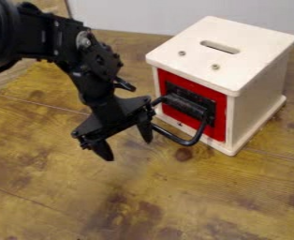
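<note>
My black gripper [122, 140] hangs low over the wooden floor at the centre left, its two fingers spread apart with nothing between them. To its right stands a cream box [252, 89] with a red front panel [171, 82], a slot and two small knobs on top. A black door or rack with a curved bar handle [192, 139] sticks out low from the red front, near my gripper's right finger; whether they touch I cannot tell.
The wooden surface [75, 197] is bare in front and to the left. A white wall [124, 14] runs along the back.
</note>
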